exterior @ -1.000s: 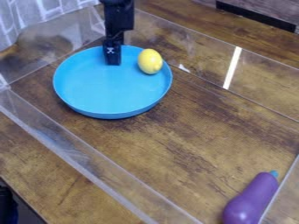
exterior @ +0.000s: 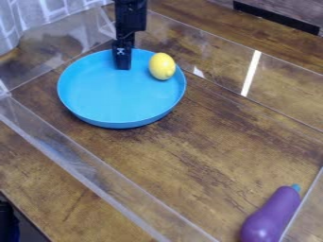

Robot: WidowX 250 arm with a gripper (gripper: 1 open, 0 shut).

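Observation:
A blue plate [exterior: 116, 95] lies on the wooden table in the upper left of the camera view, with a yellow lemon-like object [exterior: 161, 66] on its right rear part. My black gripper [exterior: 123, 59] is at the plate's back edge, left of the yellow object and apart from it, open, with nothing seen held between its small, dark fingers. A purple eggplant [exterior: 269, 216] lies at the lower right, far from the gripper.
Clear plastic walls run along the left and right of the work area, and a pale wall [exterior: 32, 28] stands at the back left. The middle and lower table [exterior: 177, 161] is bare except for the purple eggplant at the lower right.

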